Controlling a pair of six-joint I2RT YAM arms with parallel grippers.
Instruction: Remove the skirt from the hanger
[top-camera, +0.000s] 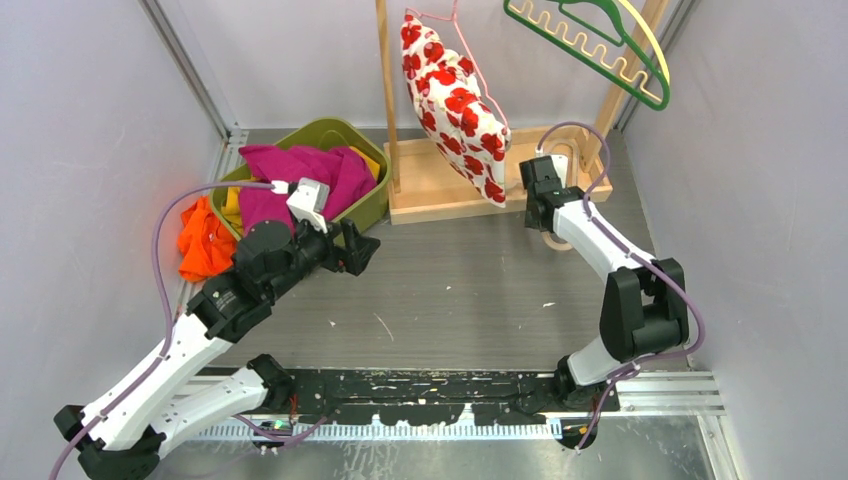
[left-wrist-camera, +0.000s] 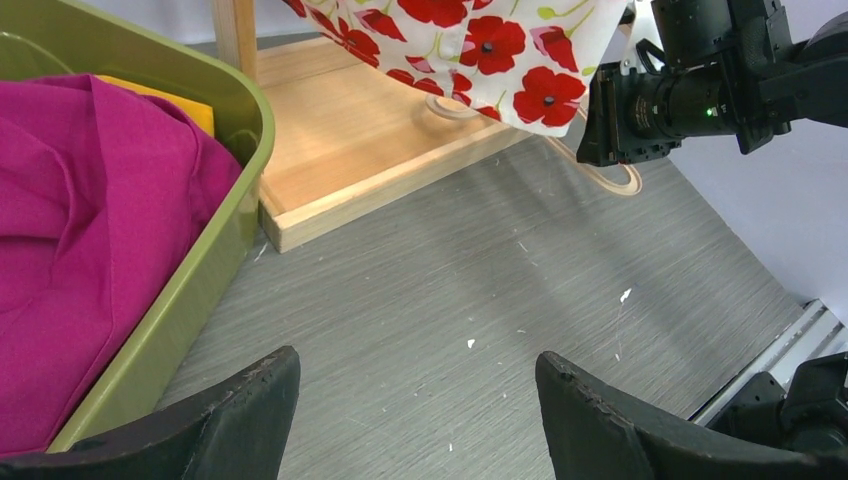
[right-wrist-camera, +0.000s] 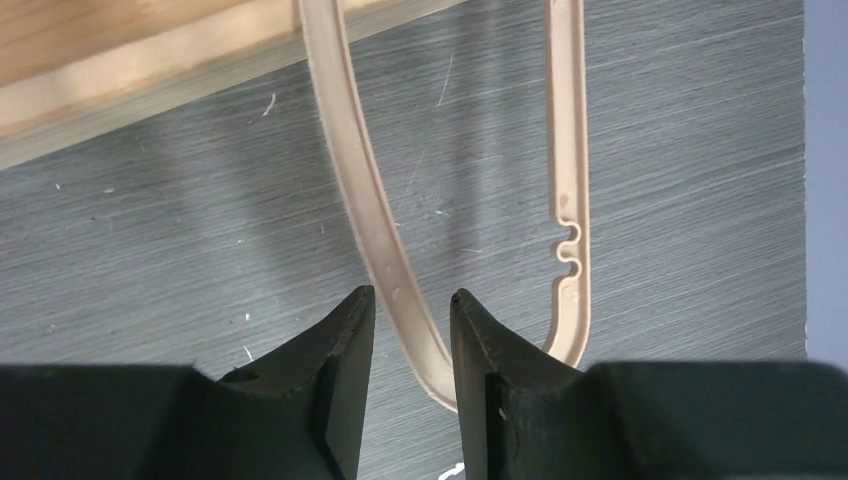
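Note:
The white skirt with red flowers (top-camera: 457, 115) hangs at the back centre from a pink hanger (top-camera: 470, 50). Its lower part (left-wrist-camera: 490, 50) also shows at the top of the left wrist view. My left gripper is open and empty, in front of the green basket and away from the skirt. My right gripper is partly open above a beige hanger (right-wrist-camera: 365, 190) that rests by the wooden base. One bar of that hanger runs past the gap between its fingertips; I cannot tell whether they touch. No cloth shows in either gripper.
The green basket (top-camera: 368, 212) at left holds magenta cloth (top-camera: 300, 180) and yellow cloth. Orange cloth (top-camera: 203, 243) lies beside it. The rack's wooden base (top-camera: 440, 208) is behind, with a green hanger (top-camera: 585, 55) high at right. The middle floor is clear.

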